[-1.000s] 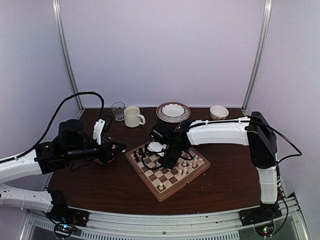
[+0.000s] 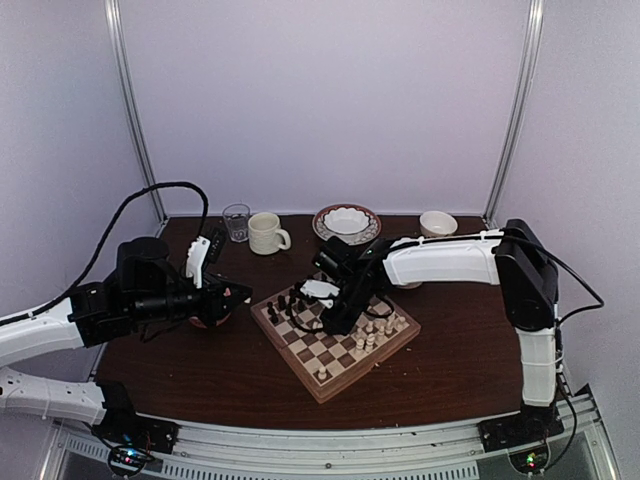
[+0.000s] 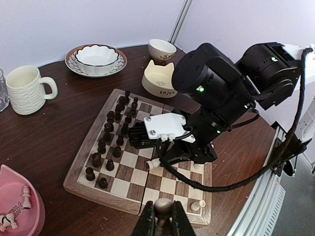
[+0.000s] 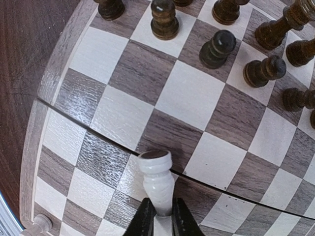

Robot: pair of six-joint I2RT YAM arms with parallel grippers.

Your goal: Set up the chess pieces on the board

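Observation:
The chessboard (image 2: 310, 365) holds dark pieces (image 3: 96, 160) along its left side and white pieces (image 2: 368, 340) at the right. My left gripper is shut on a white piece (image 3: 163, 209), left of the board in the top view. My right gripper is over the board; in its wrist view a white piece (image 4: 156, 179) lies between its fingertips, which look closed round it, though the grip is unclear. In the left wrist view the right gripper's body hides part of the board.
A pink bowl (image 3: 32, 221) with white pieces sits left of the board. A mug (image 2: 266, 234), glass (image 2: 236, 223), plate (image 2: 328, 222) and bowls (image 2: 437, 223) stand at the back. The front table area is mostly clear.
My right arm has shifted slightly right and up in the top view over the last second. The left arm looks unmoved.

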